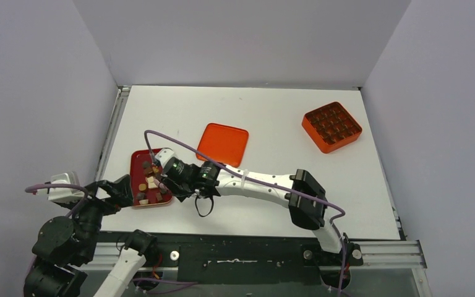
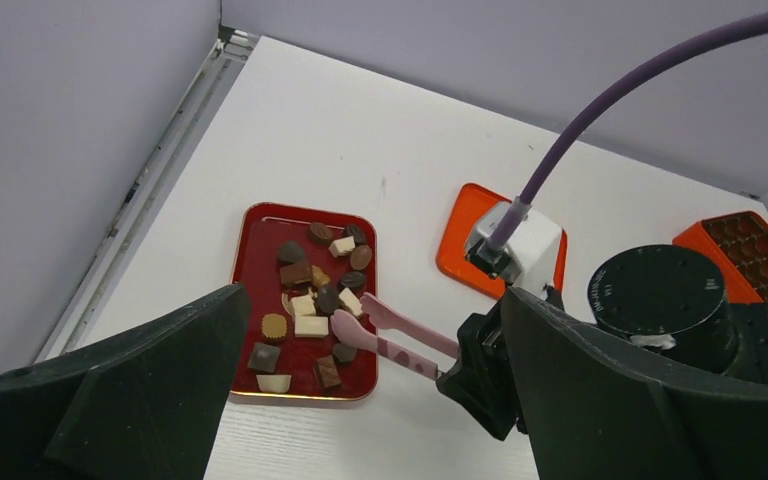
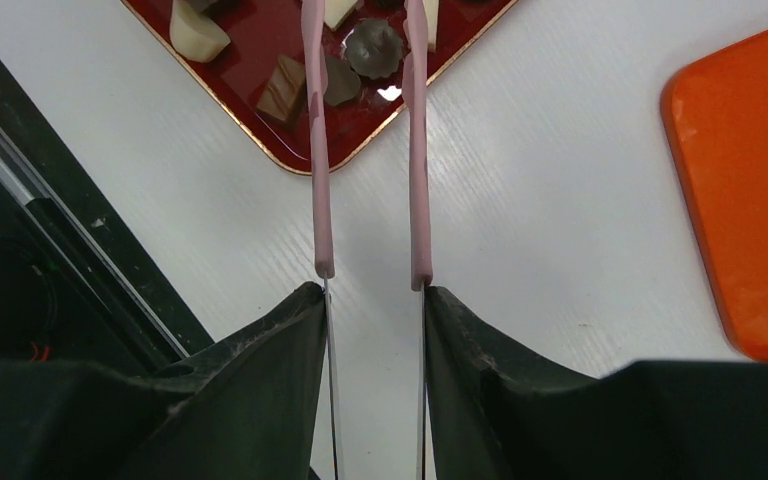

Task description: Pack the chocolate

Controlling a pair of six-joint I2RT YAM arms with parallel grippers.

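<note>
A red tray [image 1: 138,179] [image 2: 257,250] at the left holds several chocolates, dark, brown and white. My right gripper is over the tray's right part, pink fingers apart, chocolates showing beneath and between them; I see nothing held. My left gripper [image 1: 116,192] is raised at the lower left, outside the tray; in its own view its black fingers stand wide apart with nothing between them. An orange box with compartments [image 1: 331,127] [image 2: 755,257] sits at the back right.
A flat orange lid [image 1: 221,140] [image 3: 740,190] lies at the table's middle, behind my right arm. The white table [image 1: 266,108] is otherwise clear at the back and right. Side walls bound the table.
</note>
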